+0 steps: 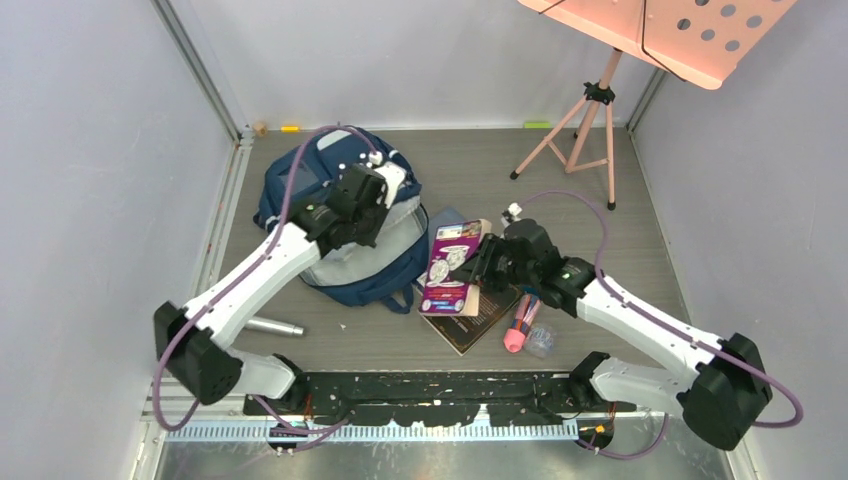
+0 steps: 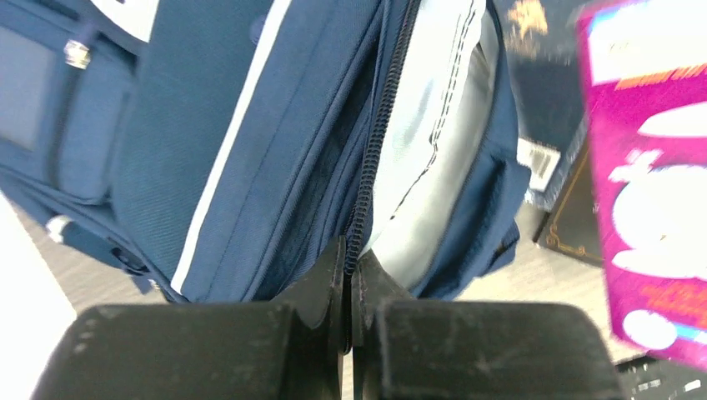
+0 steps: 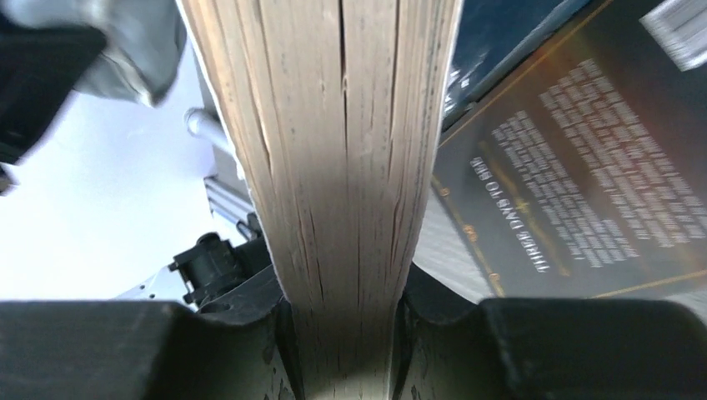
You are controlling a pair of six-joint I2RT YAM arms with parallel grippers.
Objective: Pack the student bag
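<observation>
The navy backpack (image 1: 385, 278) lies at the left of the floor, its pale lining (image 2: 442, 108) showing through a gap. My left gripper is shut on the zippered edge of the bag's opening; the zipper (image 2: 373, 150) runs up from between its fingertips. A thick purple book (image 1: 453, 250), its pages (image 3: 342, 167) facing the right wrist camera, is pinched in my right gripper (image 1: 468, 268). It hangs just right of the bag, over the other books. In the left wrist view the same purple book enters from the right side.
A dark brown book (image 3: 575, 158) lies below the purple one. Close by are a pink-capped tube (image 1: 517, 330) and a clear bottle (image 1: 541, 341). A silver cylinder (image 1: 275, 327) rests at the left, and a pink stand (image 1: 590, 120) at the back right.
</observation>
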